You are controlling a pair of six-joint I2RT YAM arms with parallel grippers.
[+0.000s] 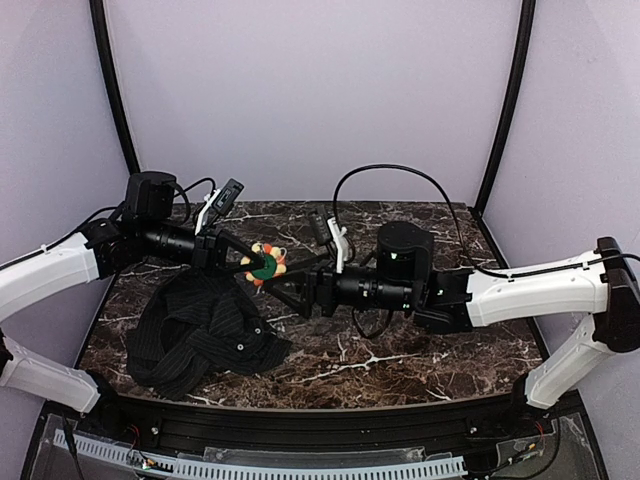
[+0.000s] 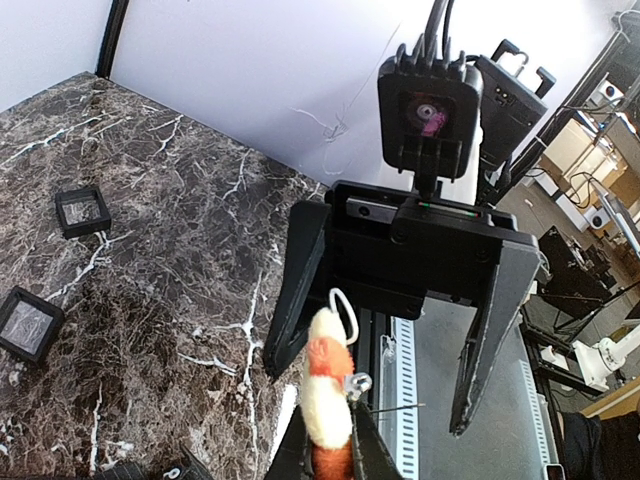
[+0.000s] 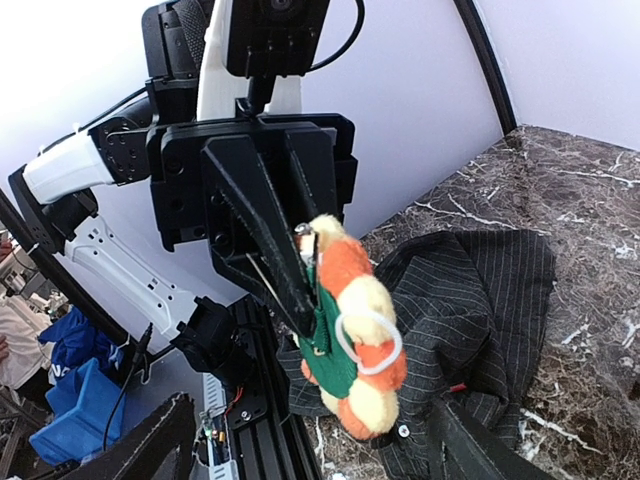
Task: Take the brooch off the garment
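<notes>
The brooch [image 1: 262, 262], a plush flower with orange and cream petals, green centre and metal pin, is held up above the dark striped garment [image 1: 200, 335], apart from it. My left gripper [image 1: 245, 258] is shut on it, as the right wrist view [image 3: 360, 380] also shows. My right gripper [image 1: 295, 275] stands open around the brooch's right side; in the left wrist view its fingers [image 2: 480, 350] flank the upright flower without visibly closing on it. The garment lies crumpled on the marble table [image 3: 590, 300].
Two small black square frames [image 2: 80, 210] show on the table in the left wrist view. The table's front edge and rail lie below. Table space right of the garment has two small black square frames on it, beneath my right arm.
</notes>
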